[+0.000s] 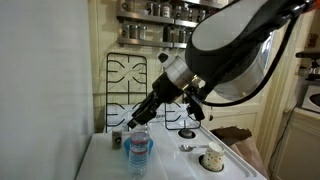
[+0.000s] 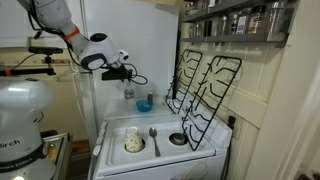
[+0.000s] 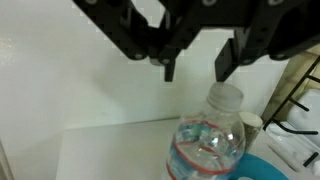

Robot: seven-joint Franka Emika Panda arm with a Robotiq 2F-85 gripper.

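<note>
A clear water bottle (image 1: pixel 138 152) with a red and blue label is upright at the left of the white stovetop, in front of a blue bowl (image 1: pixel 127 145). Just above the bottle, my gripper (image 1: pixel 132 123) points down at a slant. In the wrist view its two dark fingers stand apart, so the gripper is open with nothing between them. The bottle's cap (image 3: pixel 226 97) lies below the right-hand finger, off to one side of the gap. Whether that finger touches the cap, I cannot tell.
On the stovetop are a white cup (image 2: pixel 133 140) and a spoon (image 2: pixel 154 142). Black grates (image 2: pixel 215 88) lean against the back wall. A small jar (image 1: pixel 117 137) stands behind the bowl. Shelves of spice jars (image 1: pixel 160 12) hang above.
</note>
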